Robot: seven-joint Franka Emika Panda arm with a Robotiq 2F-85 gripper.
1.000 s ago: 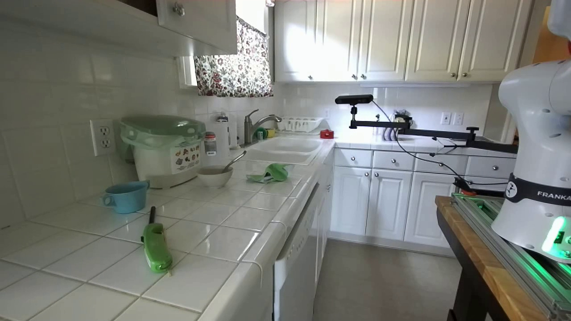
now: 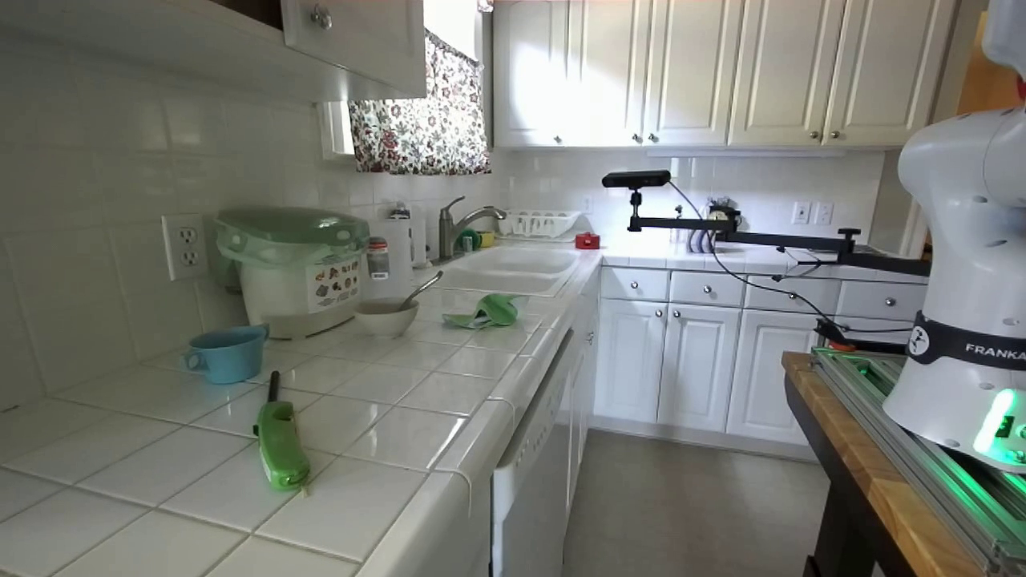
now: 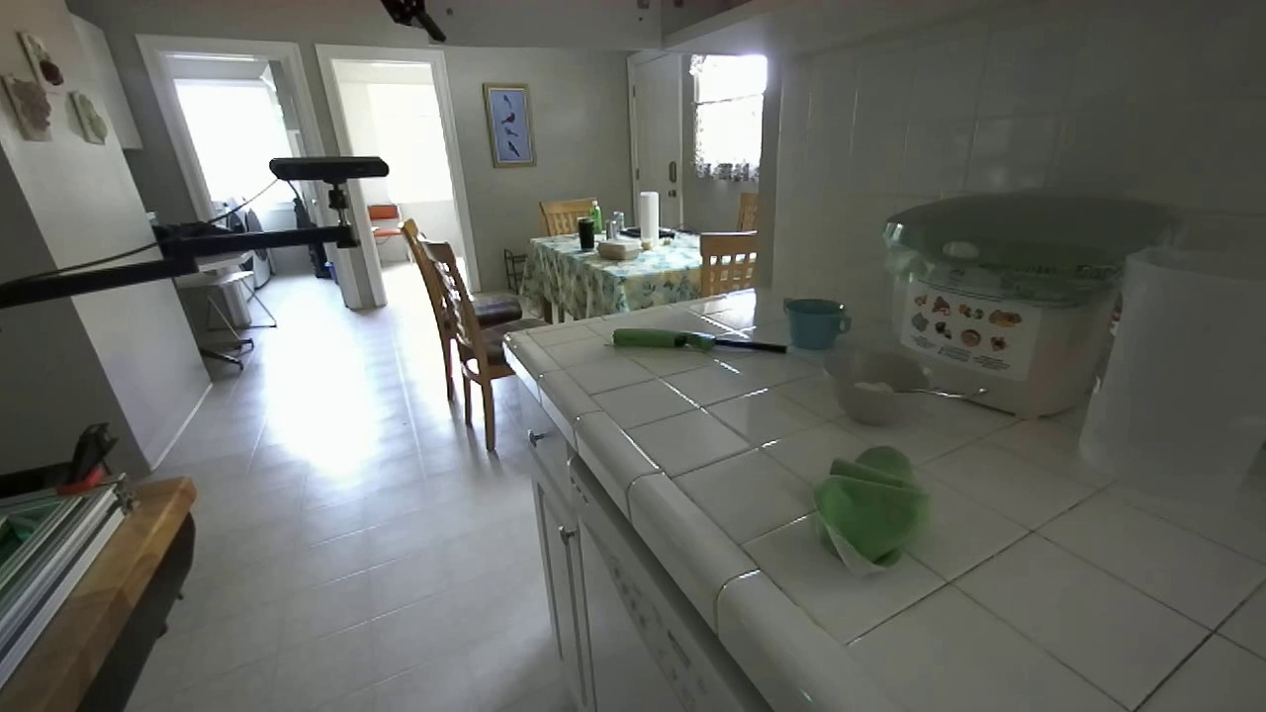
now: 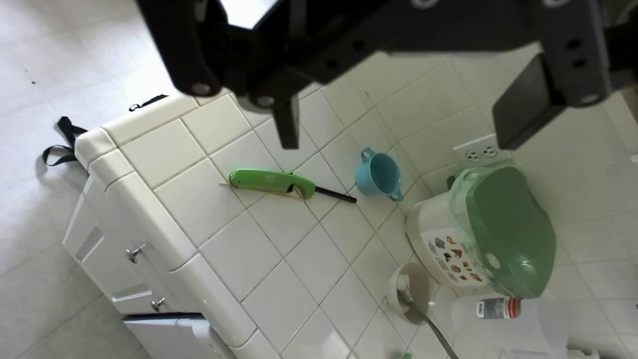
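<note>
High over the counter, my gripper is open, its two fingertips wide apart with only air between them. Below it on the white tiles lies a green lighter (image 4: 269, 180) with a black nozzle pointing at a blue cup (image 4: 378, 174). A thin pale stick shows along the lighter's side. The blue cup stands upright near the wall and has a handle on either side. A pale bowl (image 4: 411, 292) with a metal spoon in it stands beside the green-lidded bin (image 4: 508, 233). A crumpled green cloth (image 3: 872, 504) rests on the counter nearer the sink.
The tiled wall with an outlet (image 4: 481, 150) bounds the counter at the back. Its rounded front edge (image 3: 665, 510) drops to the floor. Bare tiles lie between the lighter and the green cloth. A white sink (image 2: 510, 268) is farther along.
In exterior view 1, the arm's upper part has shifted very slightly. The objects on the counter are in the same places.
</note>
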